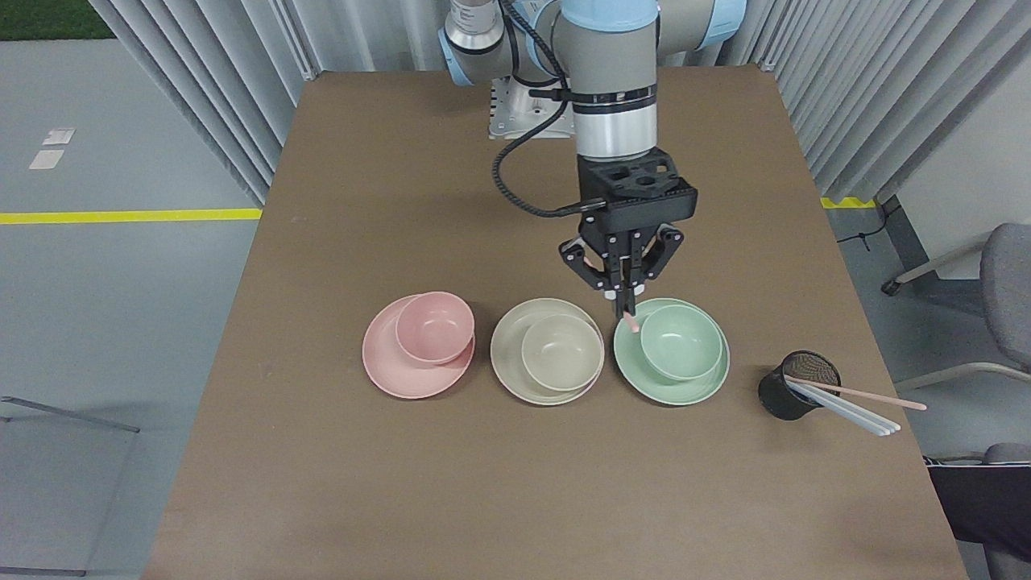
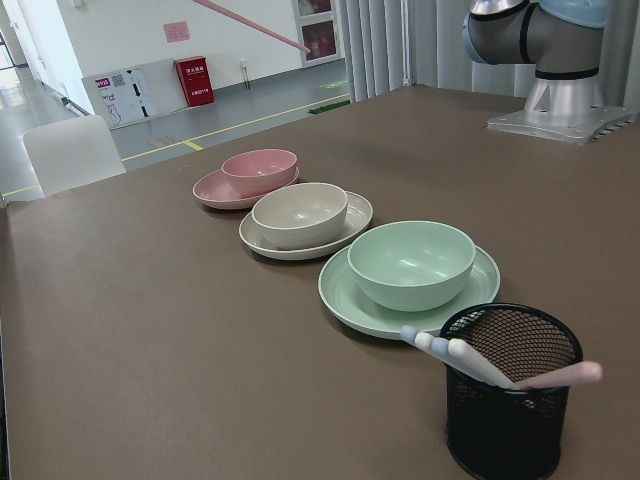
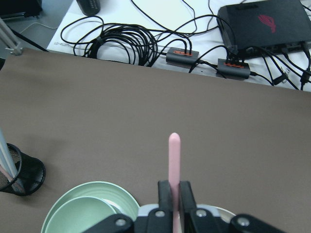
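My gripper [image 1: 626, 309] hangs above the back of the green plate [image 1: 630, 358], shut on a pink chopstick [image 3: 174, 160]. The green bowl [image 1: 681, 340] sits on that plate. In the middle, a cream bowl [image 1: 561, 352] sits on a cream plate [image 1: 517, 377]. On the left, a pink bowl [image 1: 434, 324] sits on a pink plate [image 1: 387, 362]. At the right, a black mesh holder [image 1: 783, 396] contains pale and pink sticks.
The brown table [image 1: 483, 483] is clear in front of and behind the dishes. In the wrist view, cables and black boxes [image 3: 267, 29] lie on a white surface beyond the table's edge.
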